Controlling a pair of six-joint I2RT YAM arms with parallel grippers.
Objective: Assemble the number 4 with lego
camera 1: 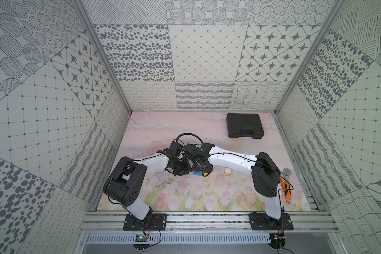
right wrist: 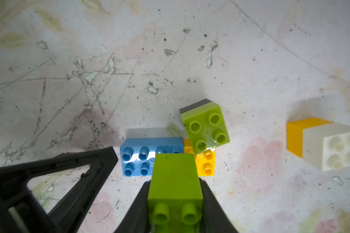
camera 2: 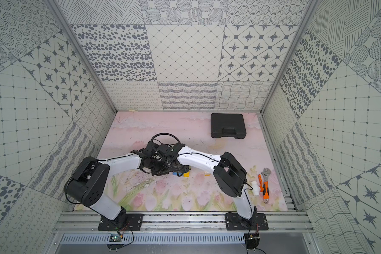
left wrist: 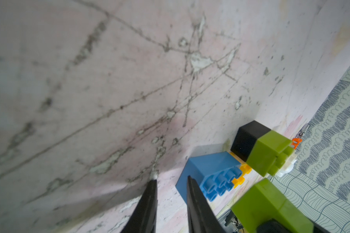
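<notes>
My right gripper is shut on a green brick [right wrist: 174,174], which hangs above a blue brick [right wrist: 143,155] joined to a yellow brick [right wrist: 206,167]. A green brick on a black one [right wrist: 204,126] lies at the yellow brick's back side. A white brick with a yellow one [right wrist: 330,147] sits off to the right. My left gripper is low beside the blue brick, its fingers part open with nothing seen between them; in the left wrist view the held green brick [left wrist: 268,205] is close to it.
A black case [camera 1: 244,124] sits at the back right. Orange-handled tools [camera 2: 265,186] and a white object [camera 2: 255,188] lie at the right edge. Both arms crowd the middle; the back and front of the table are mostly clear.
</notes>
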